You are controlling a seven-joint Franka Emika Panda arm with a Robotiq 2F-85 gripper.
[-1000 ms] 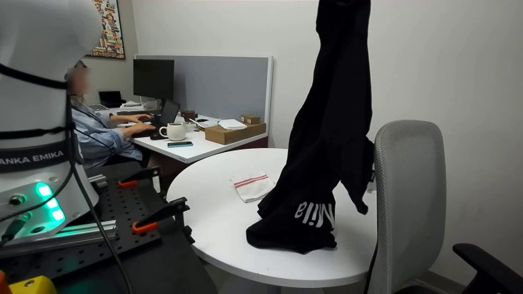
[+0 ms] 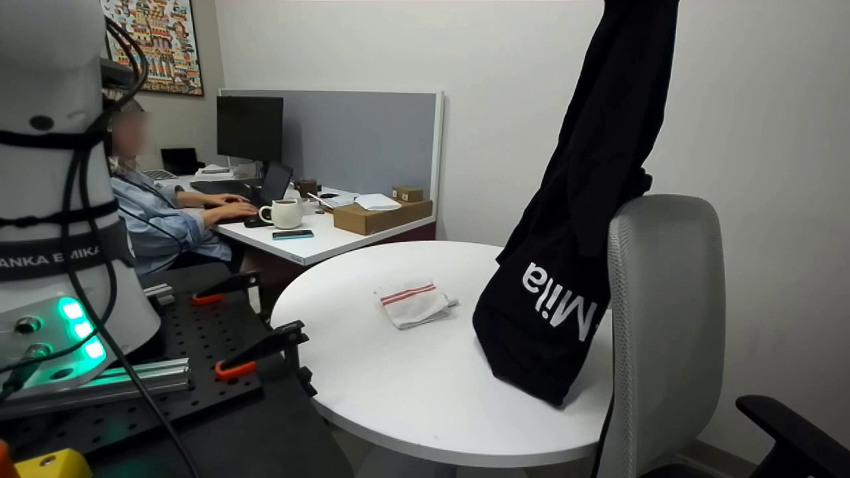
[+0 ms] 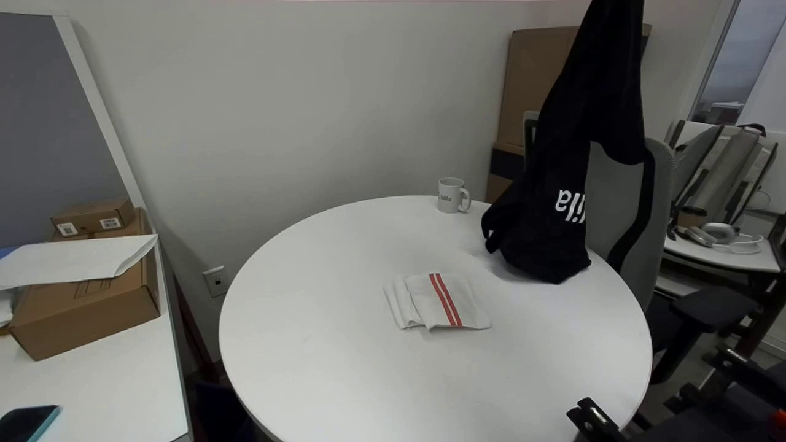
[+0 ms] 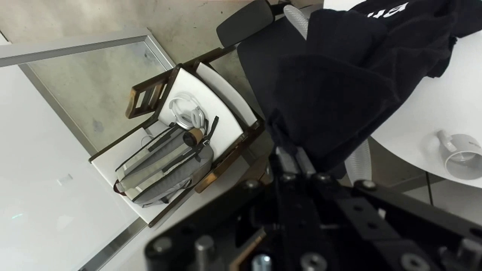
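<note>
A black cloth item with white "Mila" lettering (image 2: 550,318) hangs from above the top of exterior view 1, its lower end on or just over the round white table (image 2: 374,374). It drapes against the edge of the grey mesh chair back (image 2: 673,311). In the wrist view, my gripper is shut on a bunched corner of this black cloth (image 4: 334,99), which fans out beyond the fingertips. The gripper itself lies outside both exterior views.
A folded white towel with red stripes (image 3: 438,301) lies mid-table. Near the far edge stands a mug (image 3: 449,195). The chair's armrest (image 3: 713,303) sticks out to the right. The table's left side is bare. A person sits at the desk (image 2: 327,245) behind.
The hanging cloth has swung right across the table to the chair back, its upper part leaning right. More of the striped towel shows now. The arm's visible section has shifted left.
</note>
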